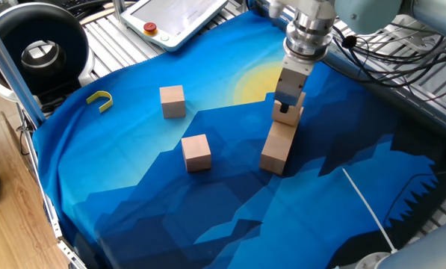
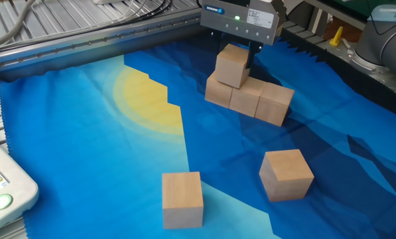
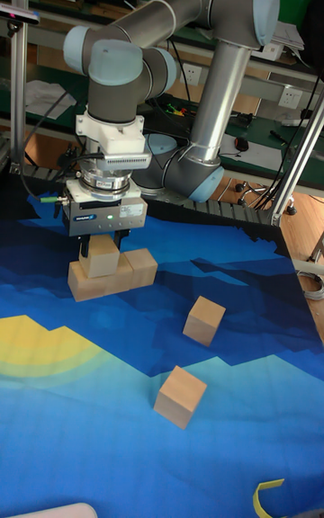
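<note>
Three plain wooden cubes stand side by side in a row [image 2: 274, 107] on the blue cloth. Over the row's left part in exterior view 2 is another wooden cube [image 2: 231, 65], turned slightly against the row. My gripper [image 2: 235, 60] points down with its fingers on either side of this upper cube and looks shut on it. From exterior view 3 the upper cube [image 3: 100, 256] appears in front of the row's left and middle cubes. Whether its underside touches the row cannot be told. In exterior view 1 the gripper [image 1: 285, 107] partly covers the cube.
Two loose cubes lie apart on the cloth, one [image 1: 172, 101] farther back and one [image 1: 196, 153] nearer the middle. A yellow curved piece [image 1: 101, 100] rests near the left edge. The teach pendant [image 1: 174, 22] sits beyond the cloth. Open cloth surrounds the loose cubes.
</note>
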